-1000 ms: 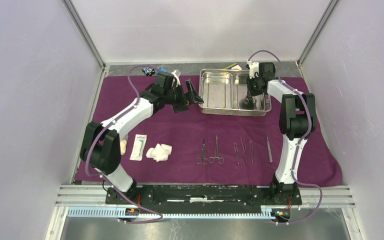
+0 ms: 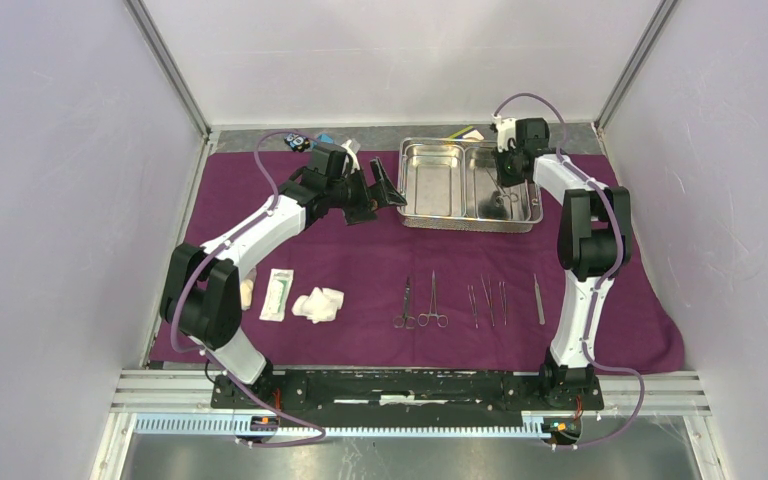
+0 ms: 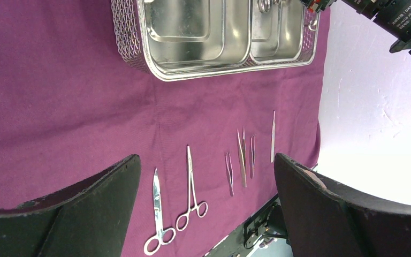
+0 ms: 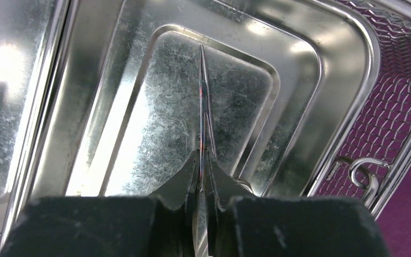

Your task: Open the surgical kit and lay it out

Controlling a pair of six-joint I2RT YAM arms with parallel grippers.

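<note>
The steel tray set (image 2: 430,180) stands at the back of the purple cloth. My right gripper is down in its right inner tray (image 4: 166,91), fingertips close together around a slim scissor-like steel instrument (image 4: 210,126); whether it grips it is unclear. My left gripper hangs open and empty by the tray's left end. Laid in a row at the front are scissors (image 3: 157,203), a clamp (image 3: 189,176), several tweezers (image 3: 242,155) and a slim handle (image 3: 273,136).
White gauze (image 2: 318,305) and a wrapped packet (image 2: 278,294) lie front left. The middle of the cloth before the tray is clear. Walls stand at the back and both sides.
My right gripper has shifted slightly toward the back of the tray, uncovering more of the instrument in the top view. The left arm has not moved.
</note>
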